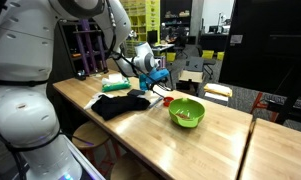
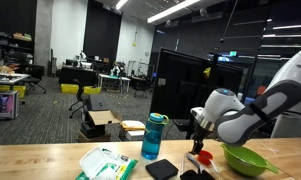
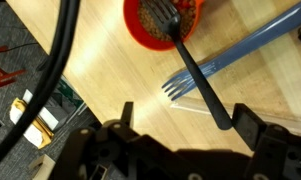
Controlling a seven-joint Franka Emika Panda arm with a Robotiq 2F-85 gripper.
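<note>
In the wrist view a black fork (image 3: 196,72) rests with its tines in a red cup (image 3: 137,32), and its handle end reaches toward the right finger of my gripper. My gripper is open; its two fingers stand wide apart, with the bare tabletop showing between them and the handle nearer the right one. A blue fork (image 3: 230,56) lies on the wood to the right of the cup. From exterior view 1, the red cup (image 1: 168,101) stands just left of a green bowl (image 1: 187,113), close to my gripper. Whether the fingers touch the handle is unclear.
Dark cloth-like items (image 1: 122,105) cover part of the table's left side. A teal bottle (image 2: 153,138), a white container (image 2: 102,160) and a black box (image 2: 161,170) stand near the arm. Clear tabletop (image 1: 220,140) extends toward the front right.
</note>
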